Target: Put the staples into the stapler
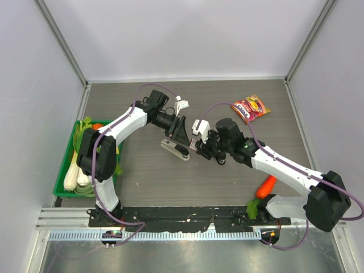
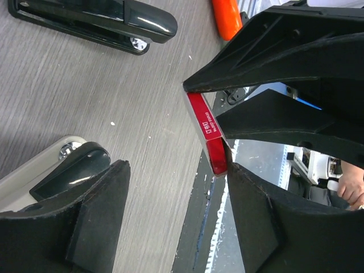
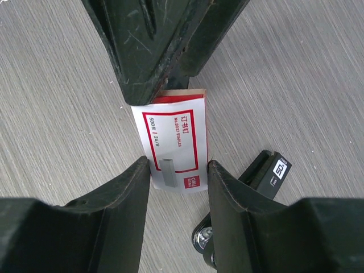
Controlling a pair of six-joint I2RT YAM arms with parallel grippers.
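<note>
A small white and red staple box (image 3: 173,148) is pinched in my right gripper, which is shut on it above the table. From above, my left gripper reaches the box's top end; its dark fingers (image 3: 142,68) stand on either side of that edge. In the left wrist view my left gripper is open, with a wide gap; the box (image 2: 206,125) lies close to its right finger. Whether they touch, I cannot tell. A light grey stapler with a black end (image 1: 170,148) lies below my left gripper. A black stapler (image 2: 108,20) lies beyond.
A green basket of vegetables (image 1: 58,185) stands at the left. A red snack bag (image 1: 250,108) lies at the back right, and a carrot (image 1: 266,186) at the front right. Table space in front of the staplers is clear.
</note>
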